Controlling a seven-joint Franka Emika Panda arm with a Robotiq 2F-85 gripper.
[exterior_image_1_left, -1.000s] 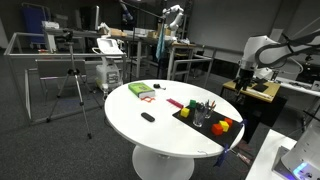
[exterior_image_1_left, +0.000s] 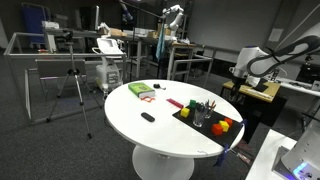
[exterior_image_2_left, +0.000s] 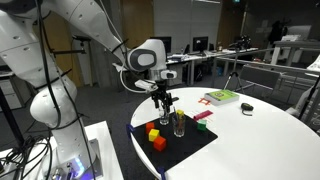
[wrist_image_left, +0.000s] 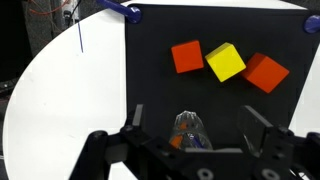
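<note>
My gripper stands open over the black mat (wrist_image_left: 150, 80), its fingers apart at the bottom of the wrist view. A clear cup (wrist_image_left: 188, 128) with pens or similar items inside shows between and below the fingers. Ahead on the mat are a red block (wrist_image_left: 186, 56), a yellow block (wrist_image_left: 225, 62) and a second red block (wrist_image_left: 265, 73). Exterior view 2 has the gripper (exterior_image_2_left: 162, 103) just above the cups, apparently apart from them. One cup (exterior_image_2_left: 179, 125) stands upright there; the other is partly hidden by the gripper.
On the round white table (exterior_image_1_left: 145, 120) lie a green box (exterior_image_1_left: 141, 89), a black object (exterior_image_1_left: 148, 117) and a red object (exterior_image_1_left: 174, 103). Another yellow block (exterior_image_1_left: 185, 112) and a green block (exterior_image_2_left: 201, 126) sit near the cups. Blue clamp-like pieces (exterior_image_2_left: 159, 171) mark the mat's edge.
In exterior view 1 the arm's head and gripper have come left and lower, toward the table. The objects on the table look unmoved.
</note>
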